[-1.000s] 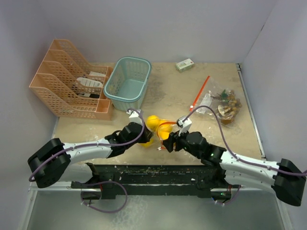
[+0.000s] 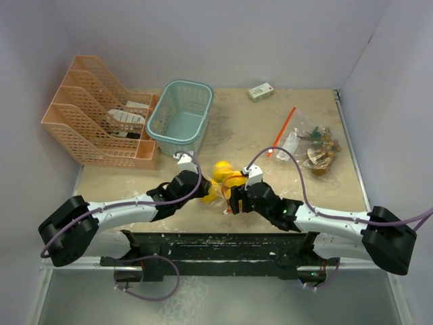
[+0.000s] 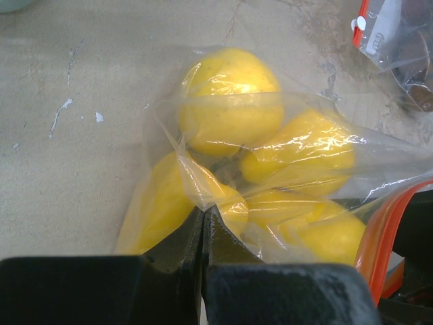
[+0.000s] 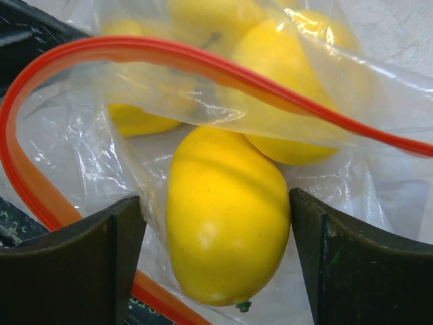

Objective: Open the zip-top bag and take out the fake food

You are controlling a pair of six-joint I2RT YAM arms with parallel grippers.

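A zip top bag holds several yellow fake fruits at the front middle of the table. My left gripper is shut on a pinch of the bag's clear plastic at its side. My right gripper is part open at the bag's mouth, its fingers either side of a yellow lemon-like fruit; the red zip edge arches over that fruit.
A second bag with brown items lies at the right. A teal basket, a peach slotted rack and a small box stand toward the back.
The right gripper and arm have shifted slightly at the bag's mouth. The fruits and bag have moved a little; the left gripper has moved slightly.
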